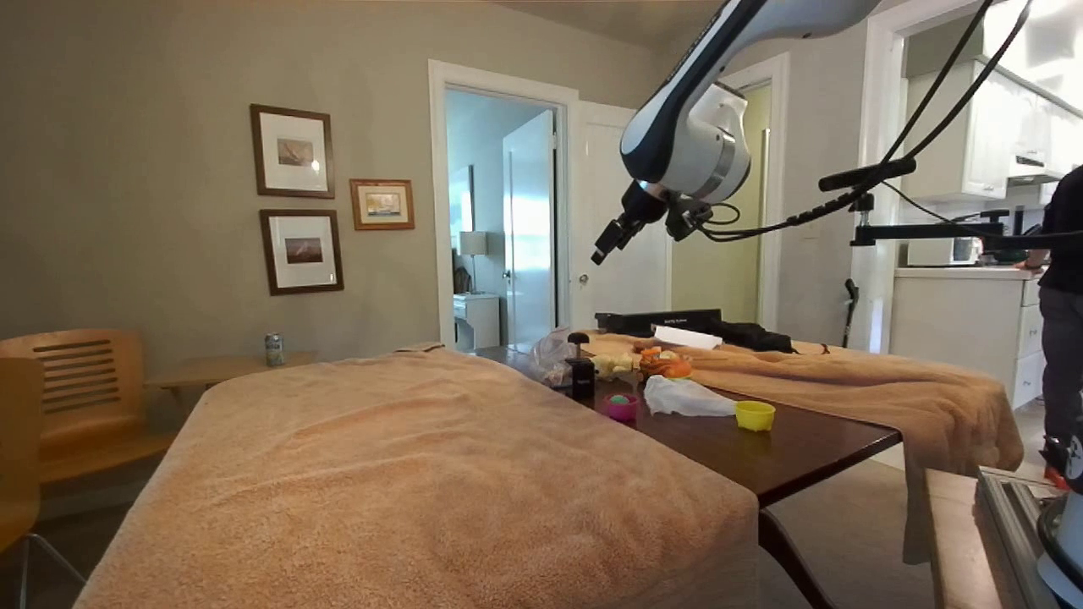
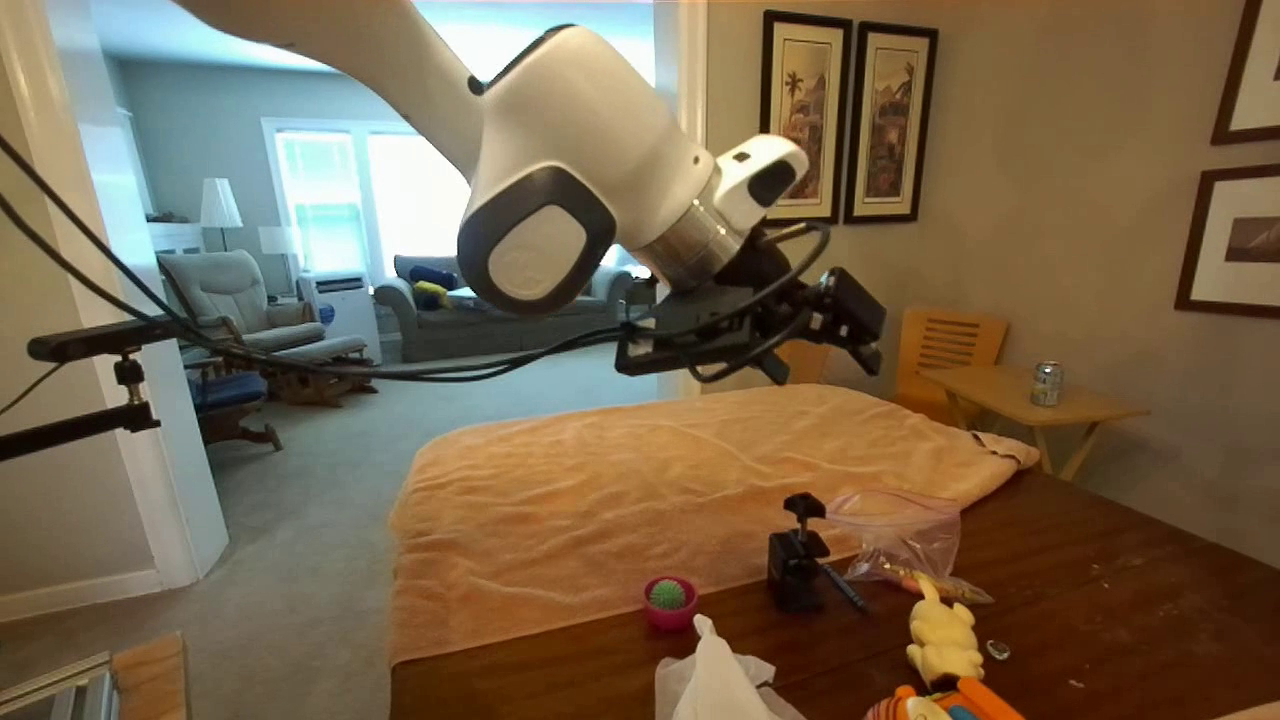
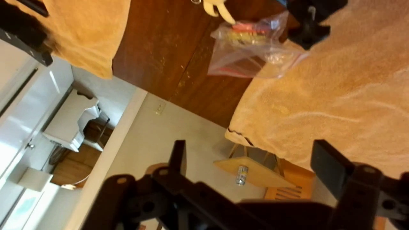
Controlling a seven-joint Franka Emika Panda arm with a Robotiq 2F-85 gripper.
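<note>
High above the dark table, my gripper is open, its two black fingers wide apart with nothing between them. In the second exterior view the gripper [image 2: 828,360] hangs over the towel side, well clear of everything below. On the table stand a magenta cup [image 2: 669,617] with a green spiky ball [image 2: 667,594] in it, a yellow cup [image 1: 754,415], a crumpled white cloth or tissue [image 2: 714,678] and a pale yellow plush toy [image 2: 943,636]. An orange toy [image 2: 948,702] is cut off at the lower edge of that view.
A black clamp [image 2: 794,564] stands upright beside a clear plastic bag [image 3: 249,49]. Orange towels [image 1: 437,477] cover surfaces on both sides. A black box [image 1: 660,321] lies at the back. Bare wood [image 2: 1128,576] shows at the table's right.
</note>
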